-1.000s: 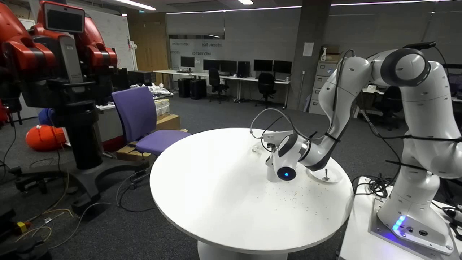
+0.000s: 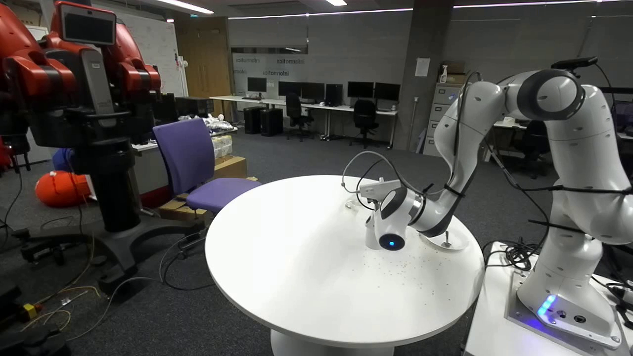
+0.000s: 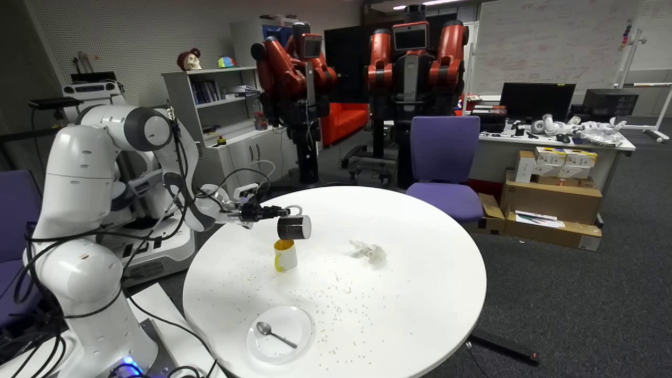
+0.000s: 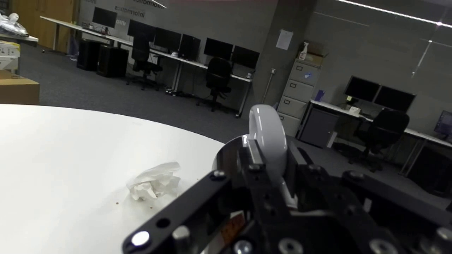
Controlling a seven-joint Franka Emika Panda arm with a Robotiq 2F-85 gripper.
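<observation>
A dark mug (image 3: 291, 229) with a pale handle lies on its side in the air, held by my gripper (image 3: 282, 212). In the wrist view the fingers are closed on either side of the pale handle (image 4: 270, 131). The mug's pale round end faces right in exterior view 2. Just beneath it, a white mug (image 3: 288, 259) with a yellow inside and yellow handle stands upright on the table. Whether the two mugs touch is hard to tell. What the dark mug contains is hidden. In exterior view 1 the arm mostly covers both mugs.
Small crumbs lie scattered over the round white table (image 3: 416, 302). A white plate (image 3: 258, 346) with a spoon (image 3: 275, 334) rests near the robot's side. Crumpled clear plastic (image 3: 370, 252) lies right of the mugs. Much of the table's right side is clear.
The arm's hand has dipped and turned very slightly compared with a second ago. The rest of the table looks the same.
</observation>
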